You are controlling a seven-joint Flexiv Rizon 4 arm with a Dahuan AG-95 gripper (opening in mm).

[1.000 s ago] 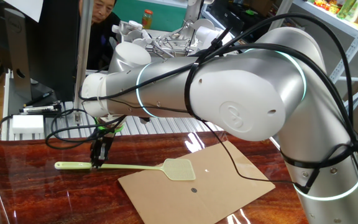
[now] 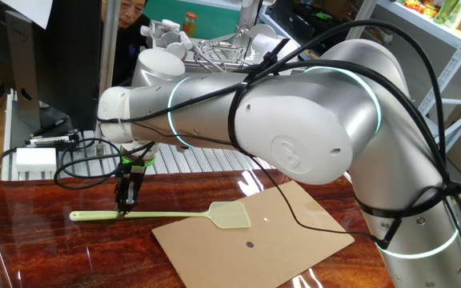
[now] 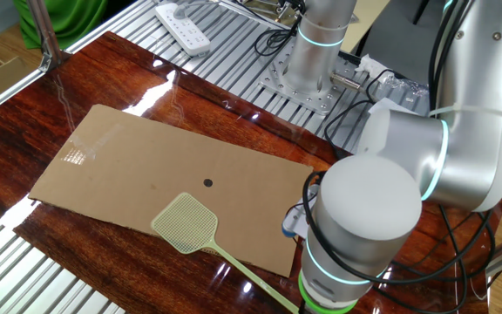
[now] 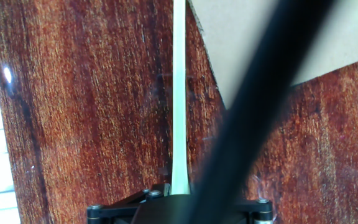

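Observation:
A pale green fly swatter (image 2: pixel 229 214) has its mesh head over a brown cardboard sheet (image 2: pixel 254 248) and its long handle over the dark red wooden table. My gripper (image 2: pixel 122 214) points down at the handle, nearer its free end, and appears shut on it. From the wrist, the swatter handle (image 4: pixel 179 112) runs straight up the picture from between the fingers. A black cable crosses in front of the right finger there, so the contact is partly hidden. In the second exterior view the arm's wrist covers the gripper, while the mesh head (image 3: pixel 185 223) shows clearly.
The cardboard has a small dark spot (image 3: pixel 207 183) on it. A white power strip (image 3: pixel 183 30) lies on the slatted metal surface behind the table. Loose black cables hang around the arm. A person (image 2: pixel 126 40) sits at the back left.
My gripper has shifted slightly left and down in the picture. The swatter has turned a little with it: its handle end sits slightly lower and its head slightly higher.

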